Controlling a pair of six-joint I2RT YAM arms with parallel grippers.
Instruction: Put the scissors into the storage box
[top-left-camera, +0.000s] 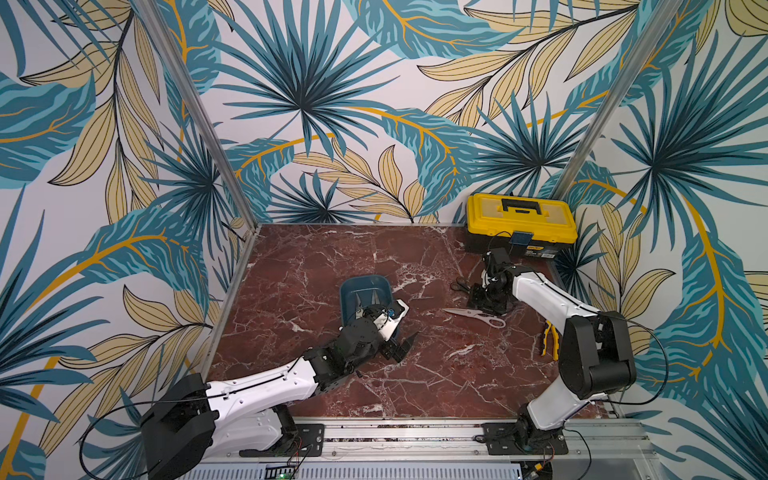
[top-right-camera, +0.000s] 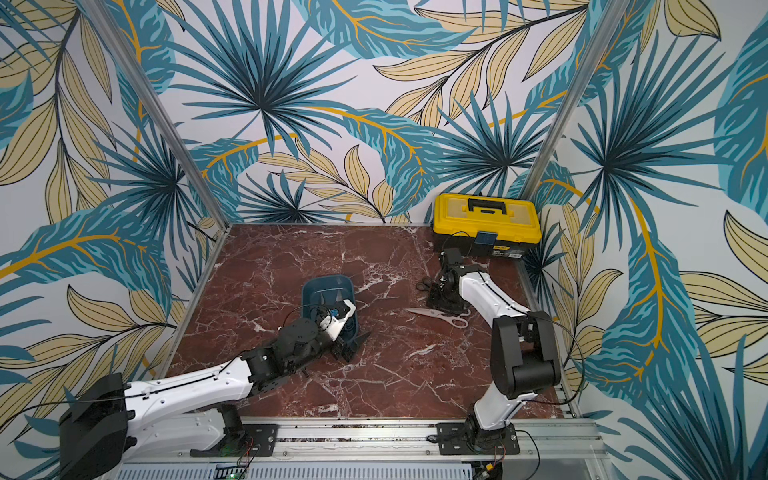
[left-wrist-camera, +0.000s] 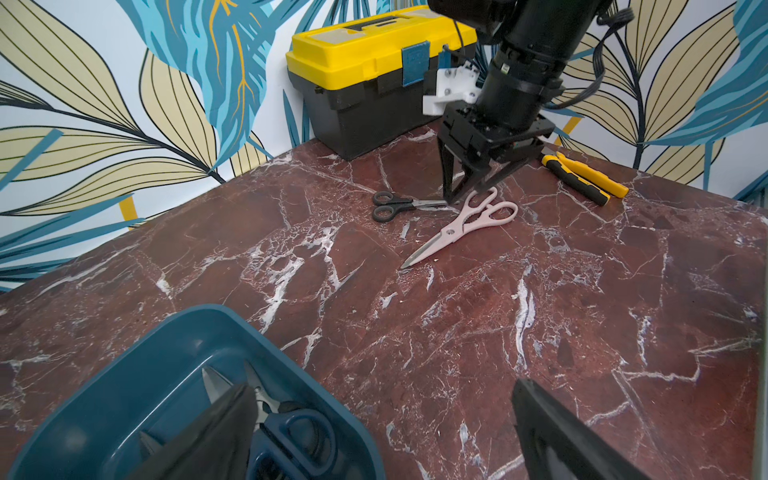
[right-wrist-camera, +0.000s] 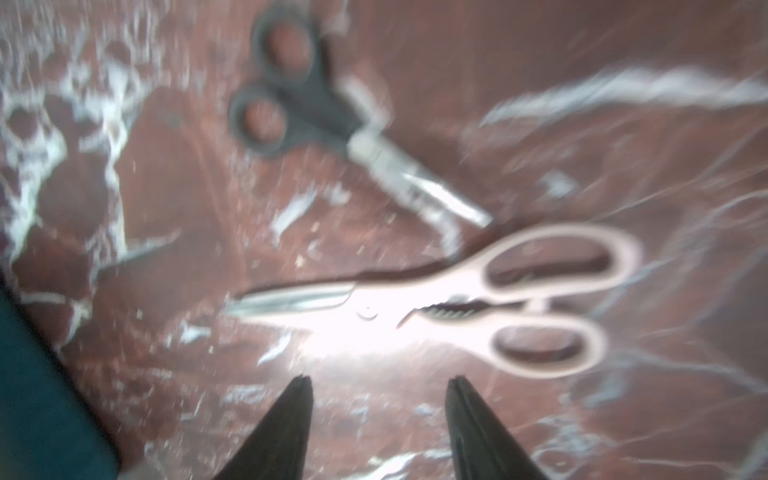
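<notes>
Pink scissors (right-wrist-camera: 368, 308) and smaller black-handled scissors (right-wrist-camera: 320, 112) lie on the marble table (left-wrist-camera: 624, 280). My right gripper hangs over them, part open, with nothing between its fingers. The blue storage box (left-wrist-camera: 200, 336) stands left of them and holds scissors (left-wrist-camera: 296, 436). My left gripper is open at the box's right side, nothing between its fingers.
A yellow-and-black toolbox (top-left-camera: 520, 216) stands at the back right. Yellow-and-black pliers (left-wrist-camera: 592, 177) lie near the right edge. The back left and front middle of the table are clear.
</notes>
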